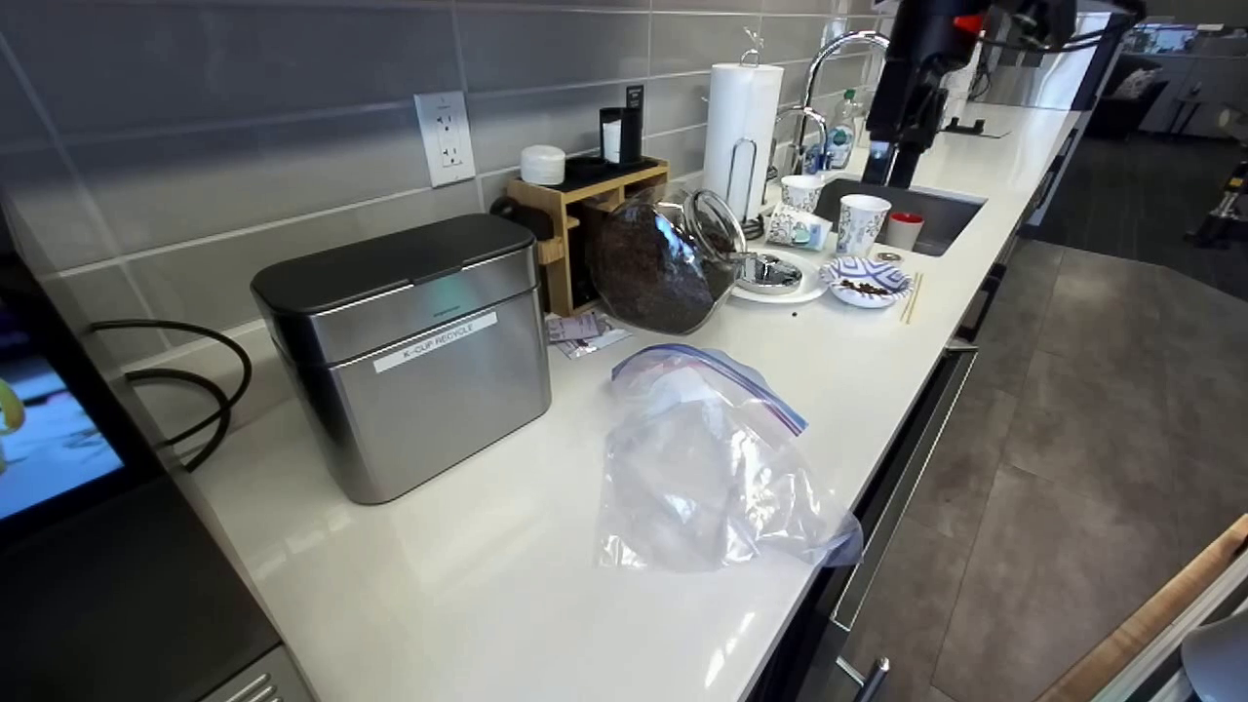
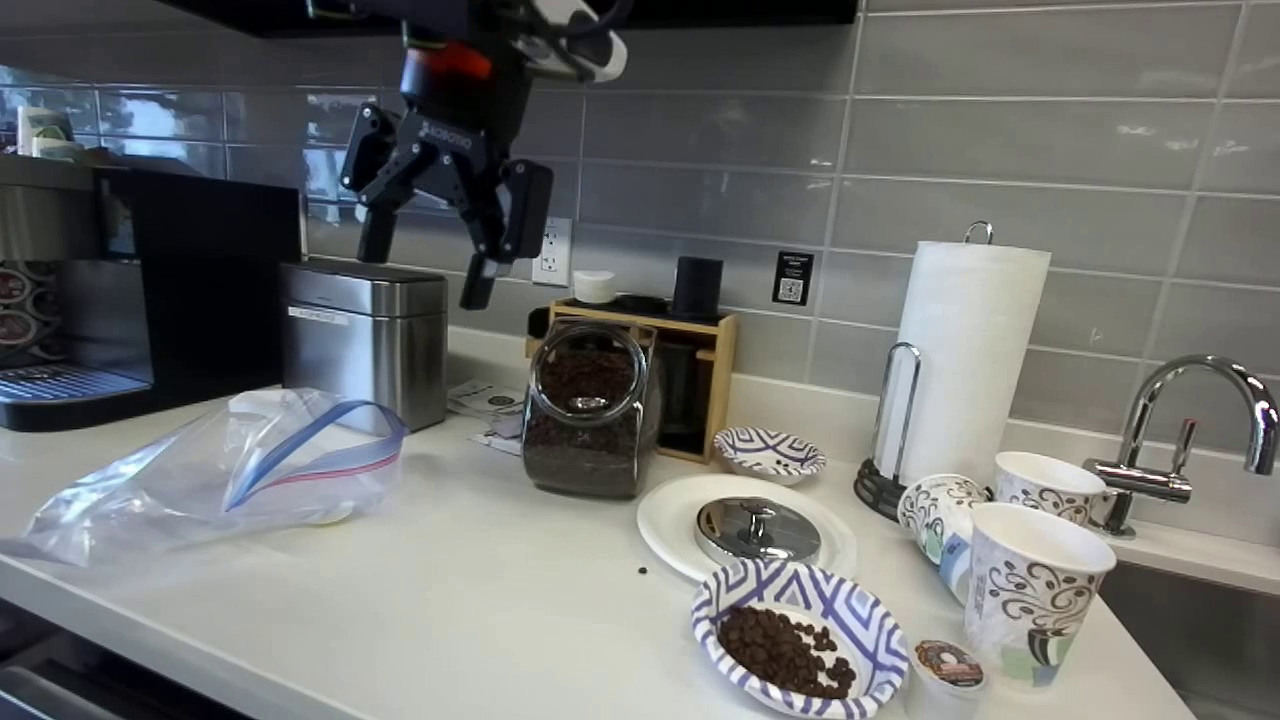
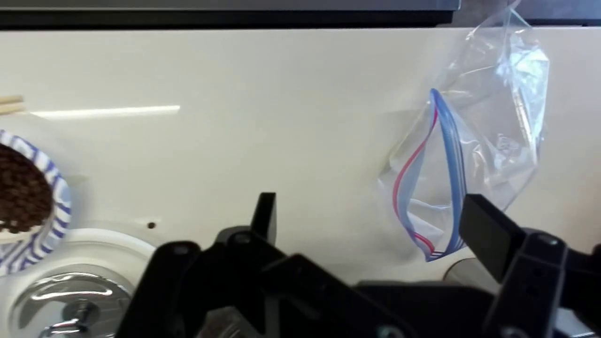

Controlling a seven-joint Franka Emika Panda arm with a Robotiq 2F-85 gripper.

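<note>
My gripper [image 2: 426, 278] is open above the counter, its fingers spread wide with nothing between them. In the wrist view the gripper has a clear zip bag [image 3: 501, 112] below it, on the right, close to one black finger [image 3: 490, 234] in the picture. The bag lies on its side, its blue and pink zip mouth parted. A glass jar of coffee beans [image 2: 584, 450] leans open toward the camera in the second exterior view. A patterned bowl [image 2: 882, 630] holds coffee beans [image 2: 768, 648]; the jar's shiny lid [image 2: 758, 532] rests on a white plate [image 2: 666, 516].
Paper cups [image 2: 1034, 588], a small pod [image 2: 948, 666] and a paper towel roll [image 2: 972, 348] stand near the sink [image 1: 954, 216]. A steel recycling bin [image 1: 450, 386] is by the wall. Thin sticks [image 1: 912, 298] lie beside the bowl. The counter between bag and bowl is mostly clear.
</note>
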